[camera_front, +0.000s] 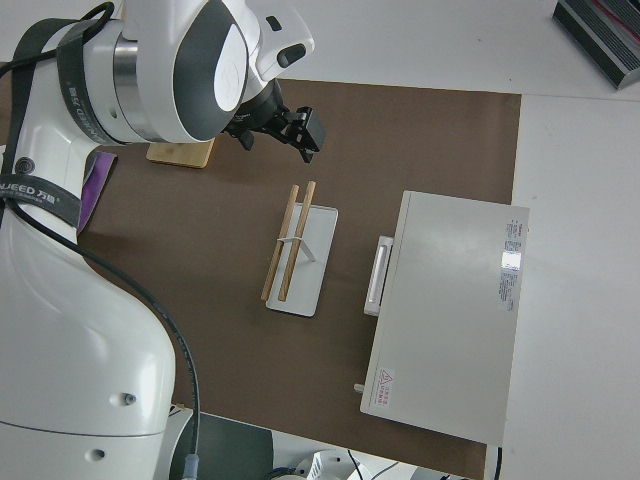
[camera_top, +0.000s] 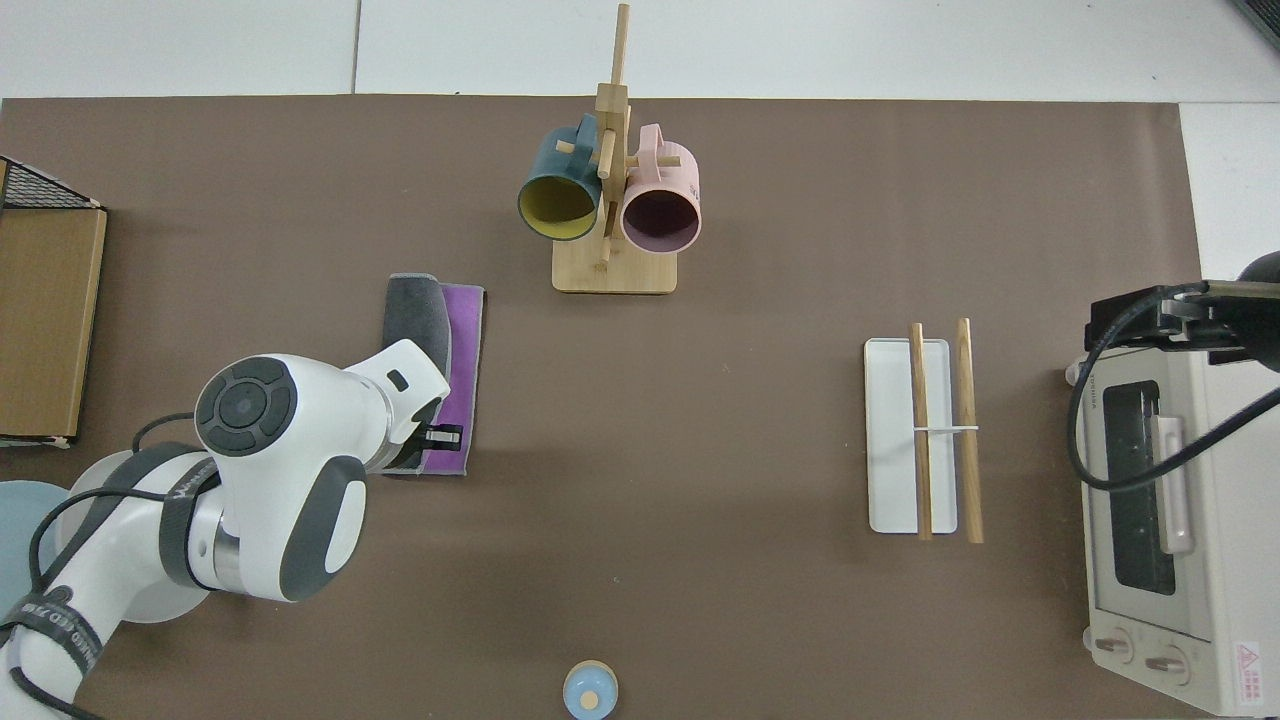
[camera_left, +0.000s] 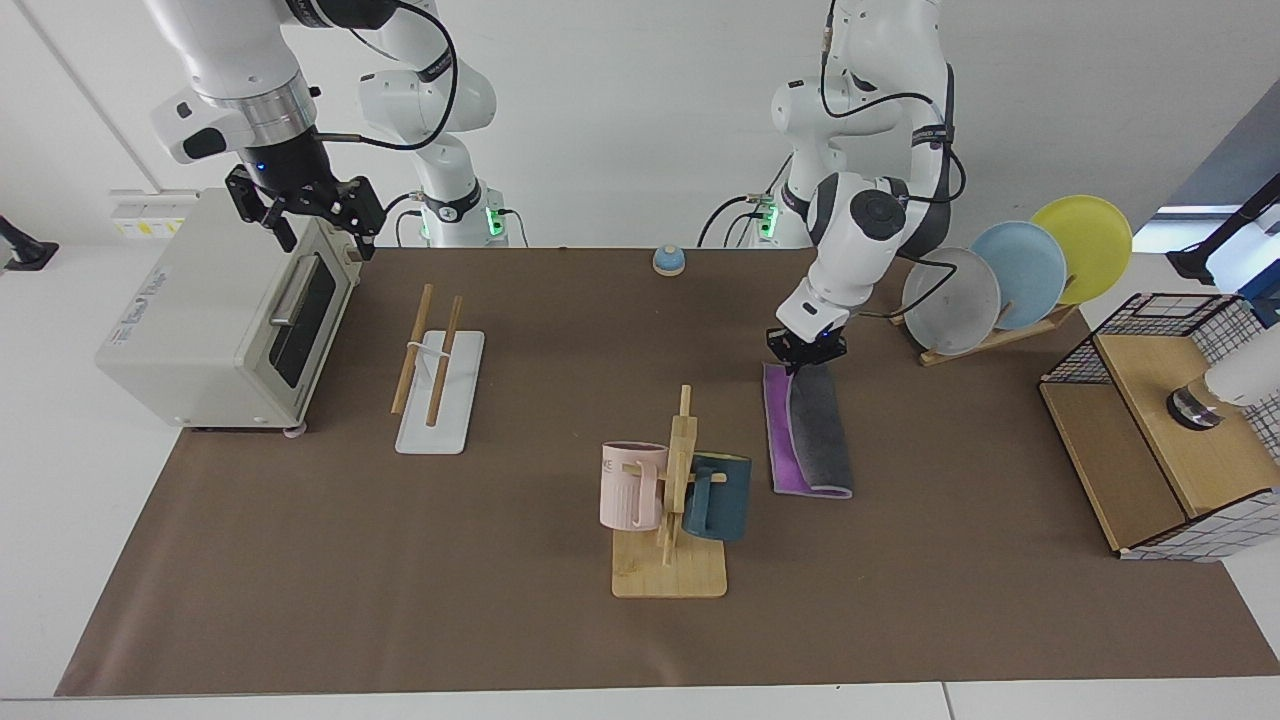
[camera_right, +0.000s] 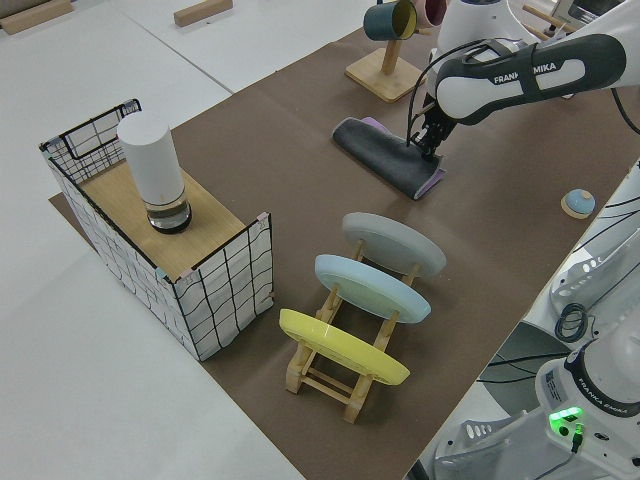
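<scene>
One gripper (camera_left: 806, 350) is down on the folded grey-and-purple towel (camera_left: 806, 432) beside the plate rack; its fingers are mostly hidden by the arm and wrist, so whether it is open or shut is unclear. The other gripper (camera_left: 306, 216) hangs over the white oven (camera_left: 198, 330), seen from the side, and whether this gripper is open or shut is also unclear. A wooden mug tree (camera_top: 614, 276) holds a teal mug (camera_top: 552, 180) and a pink mug (camera_top: 667, 192). A white stand (camera_top: 888, 432) with two wooden sticks stands left of the oven in the top view.
A rack with grey, blue (camera_right: 372, 289) and yellow (camera_right: 343, 345) plates stands near the towel, with a wire-sided wooden shelf (camera_right: 222, 282) beside it. A small blue round object (camera_top: 590, 689) sits at the edge. The middle of the mat is clear.
</scene>
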